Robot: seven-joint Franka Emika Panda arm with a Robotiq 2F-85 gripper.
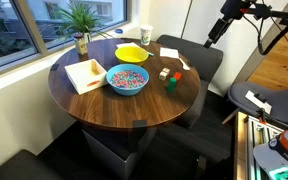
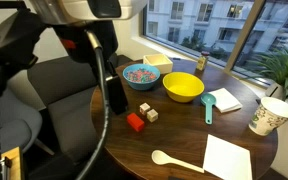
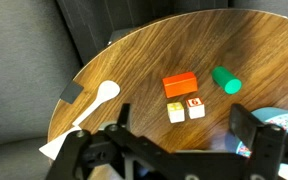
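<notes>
High over the round wooden table (image 2: pixel 194 130), my gripper stands open and holds nothing. In the wrist view, a red block (image 3: pixel 180 84) lies below it, with two small pale cubes (image 3: pixel 176 112) beside that block. A green cylinder (image 3: pixel 226 80) is on the same stretch of table, right of the red block. The blue bowl (image 1: pixel 128 79) holds many small pinkish pieces; the right finger partly covers it in the wrist view. Behind it sits a yellow bowl (image 1: pixel 134 54), which looks empty in exterior view 2. A white spoon (image 2: pixel 177 160) rests near the table edge.
A teal utensil (image 2: pixel 209 105) lies near the yellow bowl. White sheets (image 2: pixel 227 158), a patterned cup (image 2: pixel 271 115) and a potted plant (image 1: pixel 81 22) occupy the window side. A pale box (image 1: pixel 86 76) stands left of the blue bowl. Dark chairs surround the table.
</notes>
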